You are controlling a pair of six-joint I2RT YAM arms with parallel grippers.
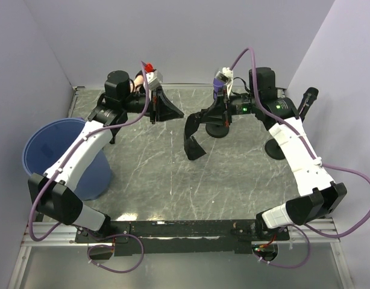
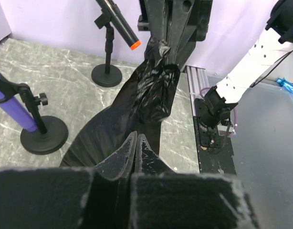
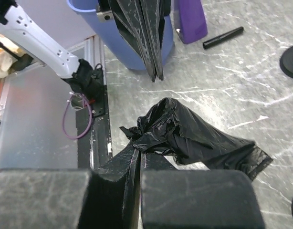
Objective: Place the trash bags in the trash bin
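Observation:
A black trash bag (image 1: 193,144) hangs crumpled from my right gripper (image 1: 200,115), whose fingers are shut on its gathered top. In the right wrist view the bag (image 3: 204,138) trails off to the right of the fingertips. My left gripper (image 1: 181,115) is shut with bare tips, a short gap to the left of the bag. Seen from the left wrist, its closed fingers (image 2: 120,160) stand in front of the bag (image 2: 149,95) with none of it between them. The blue trash bin (image 1: 103,174) stands at the left, partly covered by the left arm.
Black round stands carry a purple tube (image 2: 17,112) and a black tube (image 2: 121,24) at the back and right. Near the bin lie a purple object (image 3: 192,21) and a black pen-like stick (image 3: 223,37). The middle of the marbled table (image 1: 155,174) is clear.

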